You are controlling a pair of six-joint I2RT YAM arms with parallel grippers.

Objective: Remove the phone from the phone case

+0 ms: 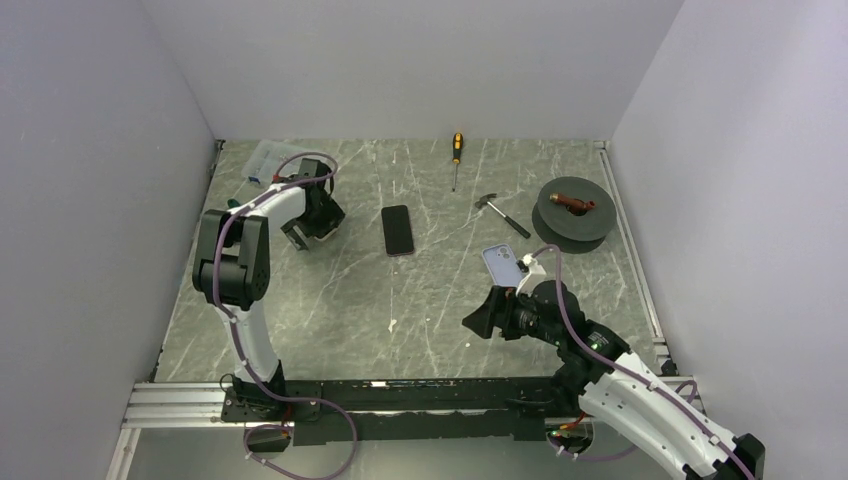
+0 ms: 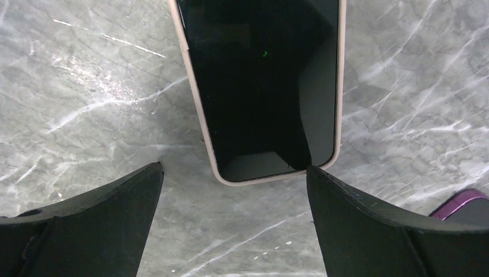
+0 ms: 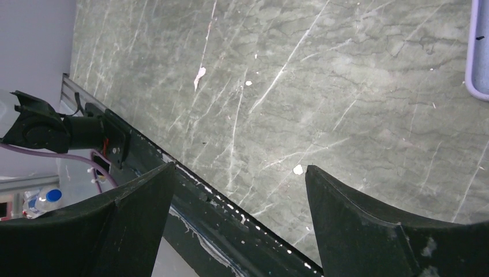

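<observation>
In the left wrist view a phone [image 2: 262, 86] lies screen up on the table, its black glass framed by a thin pinkish-beige case rim [image 2: 204, 124]. Its far end runs out of that view, and from above the left arm covers most of it. My left gripper is open over the phone's near end. One of its fingertips [image 2: 316, 176] overlaps the near right corner in view; contact cannot be told. At the front right of the table my right gripper hangs with its fingers apart and nothing between them.
A dark phone [image 1: 397, 231] lies mid-table, a lavender phone case [image 1: 502, 264] beside the right arm. Farther off are a screwdriver [image 1: 457, 150], a hammer [image 1: 505, 216], a grey round stand [image 1: 597, 218] and a clear box [image 1: 265, 160]. The front middle is clear.
</observation>
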